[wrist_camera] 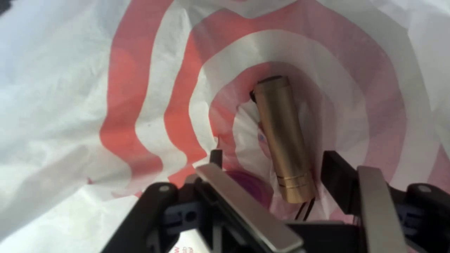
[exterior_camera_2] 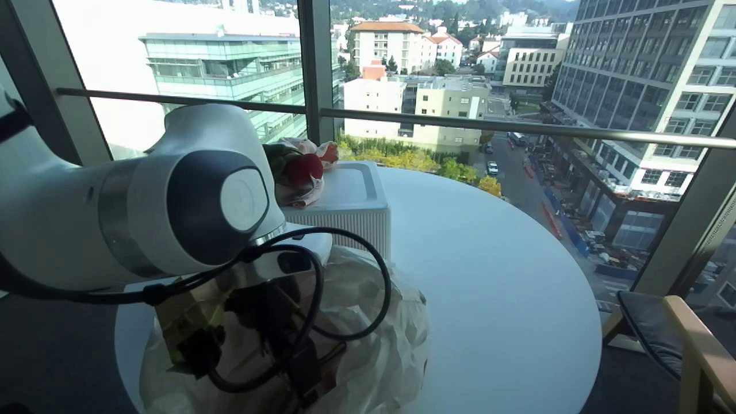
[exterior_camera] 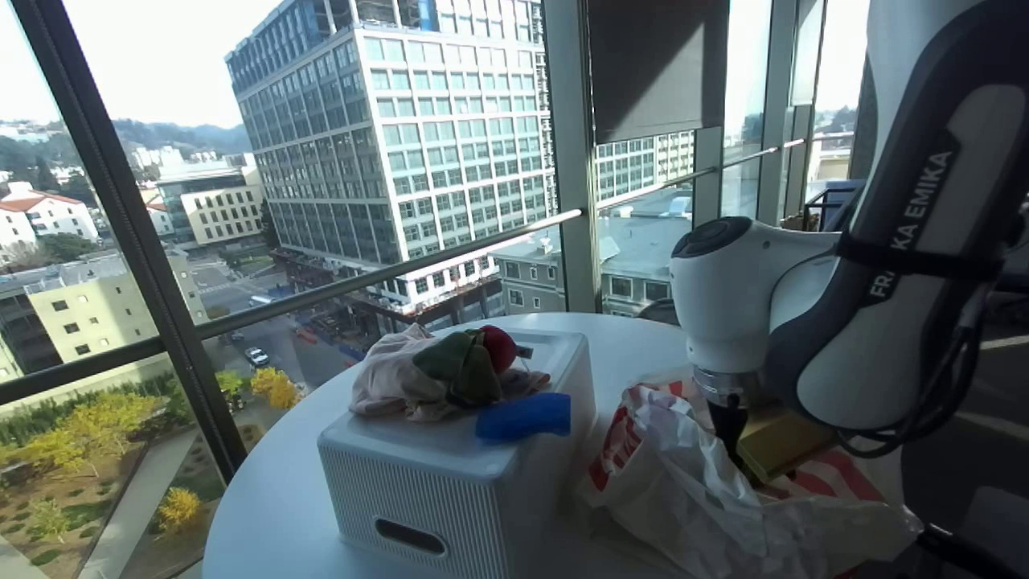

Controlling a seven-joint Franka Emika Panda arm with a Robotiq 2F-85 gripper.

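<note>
A bronze-coloured cylinder, like a small flashlight (wrist_camera: 281, 139), lies at the bottom of a red-and-white plastic bag (wrist_camera: 126, 105) in the wrist view. My gripper is over it with its fingers apart. In this view the cylinder's lower end appears between the fingertips; no grip on it shows. Beside the left finger (wrist_camera: 249, 206) a purple round thing (wrist_camera: 253, 187) is partly covered. From outside, my hand points down into the mouth of the crumpled bag (exterior_camera: 666, 463), and the fingertips are hidden there.
Left of the bag stands a white ribbed box (exterior_camera: 415, 482), upside down, bearing a pale cloth (exterior_camera: 386, 376), a green item (exterior_camera: 453, 367), a red ball (exterior_camera: 498, 346) and a blue piece (exterior_camera: 526, 416). The round white table (exterior_camera_2: 497, 276) is clear towards the window.
</note>
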